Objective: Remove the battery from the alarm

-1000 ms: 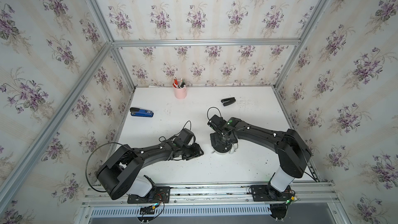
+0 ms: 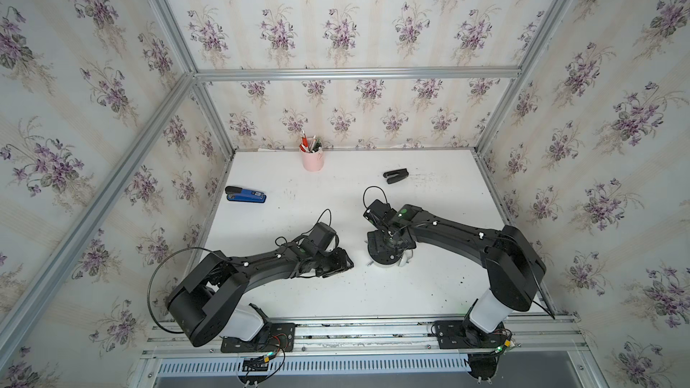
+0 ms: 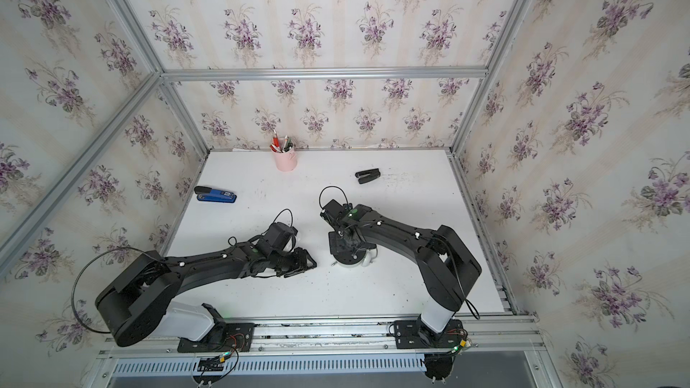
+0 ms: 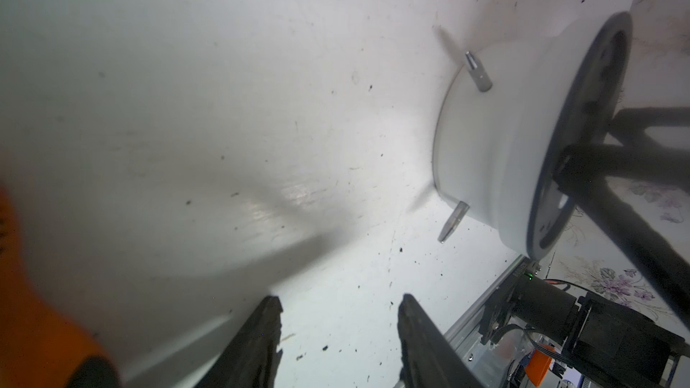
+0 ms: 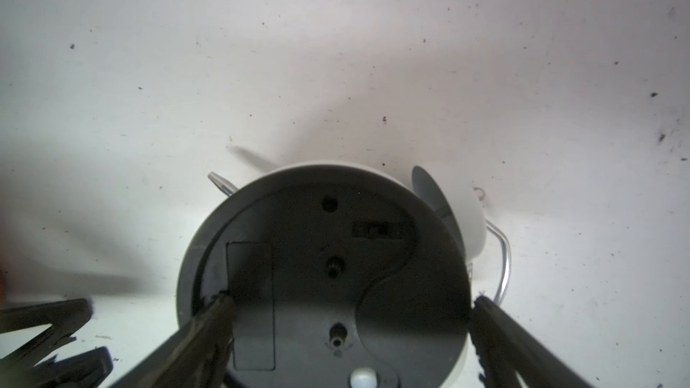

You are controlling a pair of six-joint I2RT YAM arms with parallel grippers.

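Observation:
The round white alarm clock [image 4: 478, 129] lies face down on the table, its black back [image 5: 309, 244] facing up. In the right wrist view a rectangular battery cover [image 5: 251, 309] is closed on the left part of that back; no battery shows. My right gripper is open over the clock, its fingers [image 5: 208, 337] standing at either side of the back. My left gripper is apart from the clock, to its left and low over the table, its fingers parted with nothing between them.
A blue stapler [image 2: 245, 194], a pink pen cup [image 2: 312, 160] and a black stapler [image 2: 395, 175] stand farther back. The clock's metal legs [image 4: 454, 221] and wire handle [image 5: 506, 258] stick out at its sides. Table between the left gripper and clock is bare.
My right arm has shifted slightly to the right over the clock. The left arm looks still, and the clock has barely moved, if at all.

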